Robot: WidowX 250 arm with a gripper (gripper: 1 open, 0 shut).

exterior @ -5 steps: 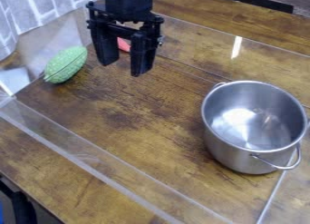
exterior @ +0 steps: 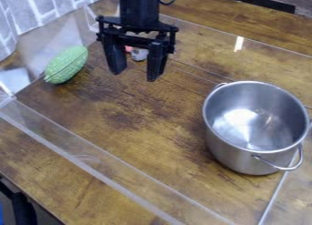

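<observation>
The black gripper (exterior: 135, 57) hangs at the top middle above the wooden table, its two fingers pointing down and spread apart, with nothing seen held between them. A green ribbed oval object (exterior: 66, 65) lies to its left. A small reddish-grey object (exterior: 138, 53) is mostly hidden behind the gripper. A large steel pot (exterior: 250, 121) with wire handles stands at the right.
The wooden table is clear in the middle and lower left. Clear plastic walls and a pale crumpled item at the left edge (exterior: 15, 78) border the space.
The gripper has shifted slightly right and changed its angle a little. The pot and green object have stayed in place.
</observation>
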